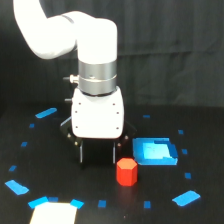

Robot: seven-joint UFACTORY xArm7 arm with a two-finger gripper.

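Observation:
My gripper [98, 152] hangs over the black table, its white body upright above two dark fingers. The fingertips stand well apart, and nothing shows between them. Just to the right of the fingers is a red, hexagonal-looking block [126, 172], apart from the fingers as far as this view shows. A blue open-topped tray [155, 151] lies farther right and a little behind the block, with its inside looking empty.
At the bottom left edge a cream block [53, 213] is partly cut off by the frame. Flat blue pieces [186, 198] and small blue squares are scattered over the dark table. A dark curtain [170, 50] hangs behind.

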